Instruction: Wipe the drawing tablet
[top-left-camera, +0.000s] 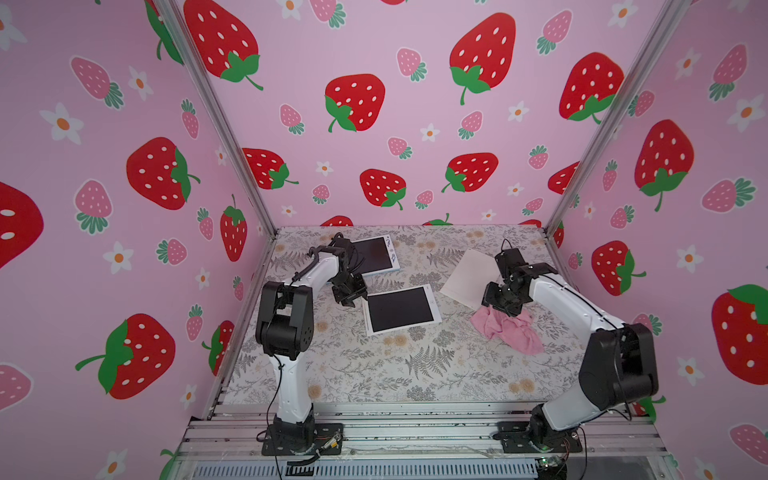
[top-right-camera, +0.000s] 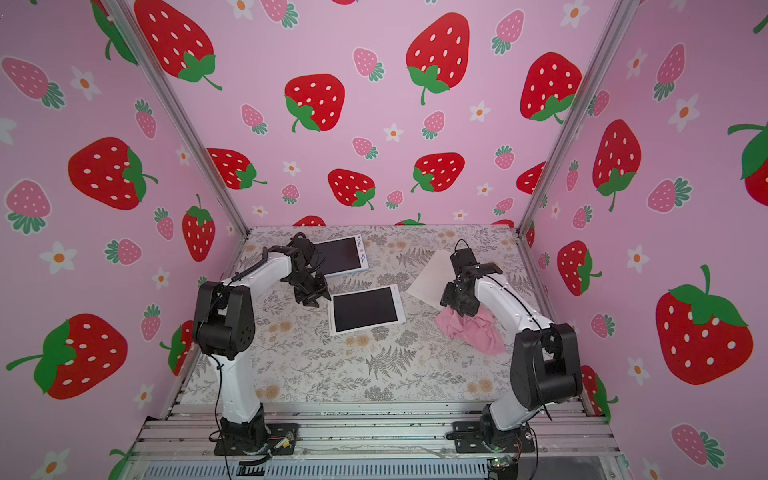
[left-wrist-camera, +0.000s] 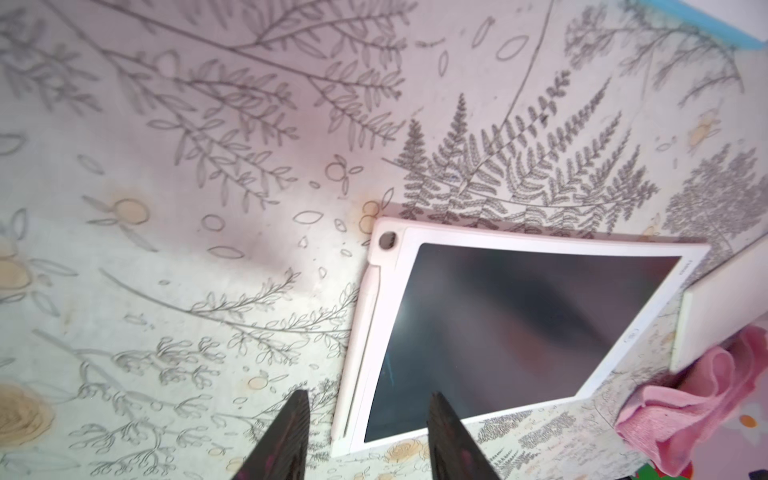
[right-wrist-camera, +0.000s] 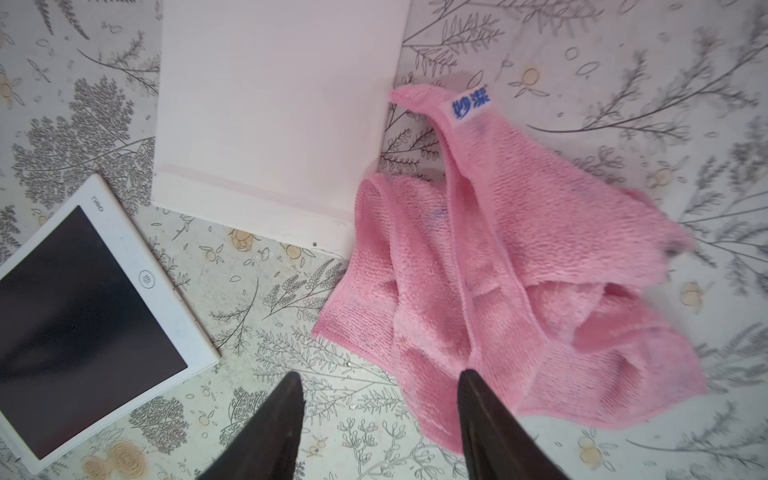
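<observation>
The drawing tablet (top-left-camera: 400, 309), white-framed with a dark screen, lies flat near the middle of the table, its screen uncovered. Just off its left edge is my left gripper, part open and empty, with the white frame and stylus (left-wrist-camera: 361, 352) close below its fingers. To the tablet's right a crumpled pink cloth (right-wrist-camera: 496, 280) rests on the table, partly against a white board. My right gripper stands over the cloth's near side, its fingers apart. No cloth shows pinched between them.
A second dark-screened tablet (top-right-camera: 339, 256) lies at the back left, partly behind my left arm. The white board (right-wrist-camera: 272, 112) lies right of the middle tablet. The table's front (top-left-camera: 392, 376) is clear.
</observation>
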